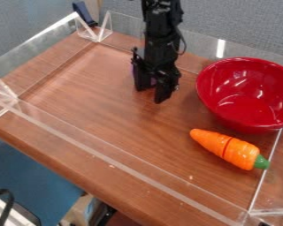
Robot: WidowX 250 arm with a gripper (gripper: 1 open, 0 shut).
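The black robot gripper [155, 81] hangs low over the wooden tray at the upper middle, just left of a red bowl [243, 93]. Its body hides whatever is at its fingertips, so I cannot tell whether it is open or shut. A toy carrot [226, 148], orange with a green tip, lies below the bowl.
Clear plastic walls edge the wooden surface [96, 106]. The left and front of the surface are bare. A grey wall stands behind.
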